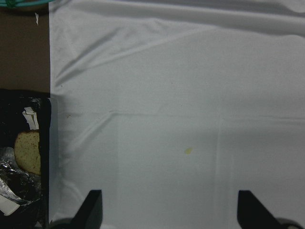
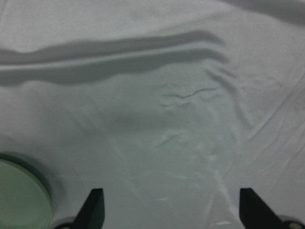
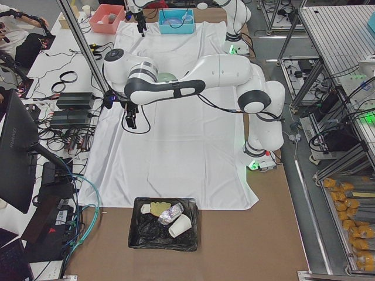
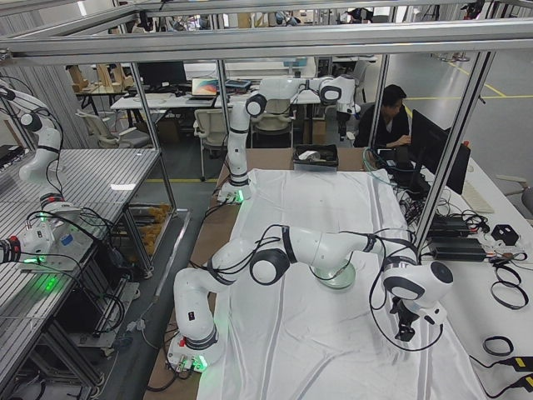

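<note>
My left gripper [image 3: 130, 120] hangs over the white cloth [image 3: 176, 152], open and empty in its wrist view. A black-lined bin [image 3: 135, 231] holds a bread slice [image 1: 27, 151], crumpled foil [image 3: 171, 213] and a white cup [image 3: 180, 226]. My right gripper [image 4: 404, 325] is at the cloth's other end, also open and empty. A pale green round dish [image 2: 19, 195] lies on the cloth at lower left of the right wrist view, partly hidden by the arms in both camera views.
A blue container [image 3: 176, 29] stands at the cloth's far end in the camera left view. A monitor [image 3: 17, 152], cables and black boxes crowd the side table. Metal frame posts rise beside the cloth. Much of the cloth is bare.
</note>
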